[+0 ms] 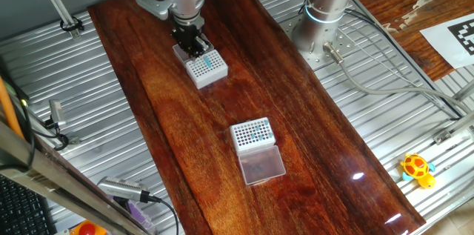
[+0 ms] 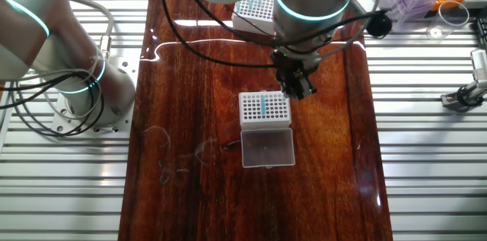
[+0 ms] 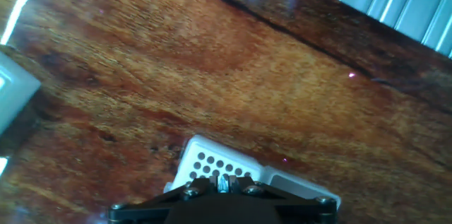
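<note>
A white rack box [image 1: 210,78] with a grid of holes stands near the far end of the wooden board, its clear lid [image 2: 268,148] folded open. A short line of teal pieces [image 2: 264,104] sits in its holes. My gripper [image 1: 197,44] is over the lid side of this box in exterior view 1. Along the bottom of the wrist view, the gripper's [image 3: 223,184] dark fingers cover part of the perforated top. A small teal spot shows between the fingertips; whether they hold it or it lies in the rack behind cannot be told.
A second white rack box [image 1: 252,135] with teal pieces stands nearer the board's middle, its clear lid [image 1: 262,165] open. Bare wood separates the two boxes. A toy turtle [image 1: 417,170] lies off the board on the ribbed metal table.
</note>
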